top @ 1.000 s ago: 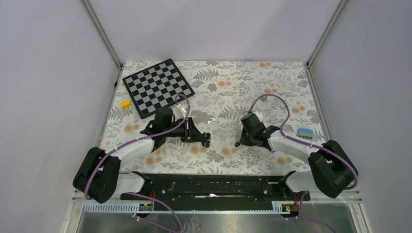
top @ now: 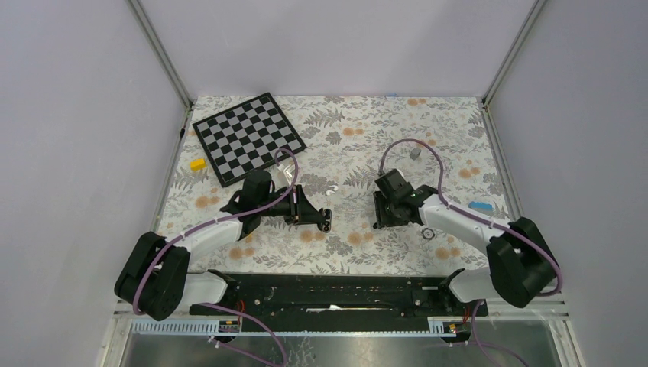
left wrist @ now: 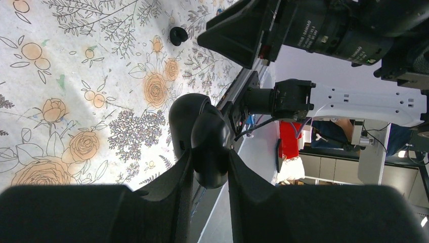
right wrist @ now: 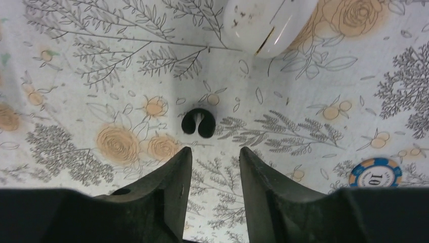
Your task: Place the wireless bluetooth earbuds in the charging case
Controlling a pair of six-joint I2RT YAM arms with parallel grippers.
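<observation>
My left gripper is shut on the black charging case (left wrist: 207,147), seen with its lid beside the body, held over the table left of centre in the top view (top: 324,219). A small black curved piece (right wrist: 199,116), likely an earbud though too plain to tell, lies on the patterned table below my right gripper, whose fingertips stand apart with nothing between them. The same piece shows beyond the case in the left wrist view (left wrist: 178,35). Two small white pieces (top: 332,190) lie near the table's middle.
A checkerboard (top: 249,138) lies at the back left, a yellow block (top: 197,164) beside it. A blue item (top: 480,206) is at the right, a round chip (right wrist: 375,174) near the right gripper. The back middle of the table is clear.
My right arm has shifted slightly toward the back and left, over the small black piece. The left arm and the case have not visibly moved.
</observation>
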